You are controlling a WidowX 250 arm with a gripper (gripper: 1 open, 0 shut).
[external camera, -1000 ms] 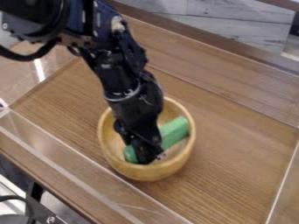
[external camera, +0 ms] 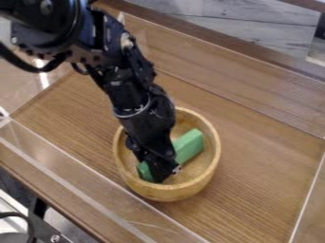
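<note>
A round, light wooden bowl sits on the brown table near the front middle. Inside it lies a green object, partly covered by the black arm. My gripper reaches down into the bowl at its left side, its tips over the lower end of the green object. It looks closed on that object, though the fingertips are largely hidden by the dark gripper body.
Bare wooden table lies right of and behind the bowl. A pale wall stands at the back right. A dark cable runs at the bottom left, by the table's front edge.
The gripper has shifted a little within the bowl over the last second, with the green object staying inside. The bowl's position differs only slightly.
</note>
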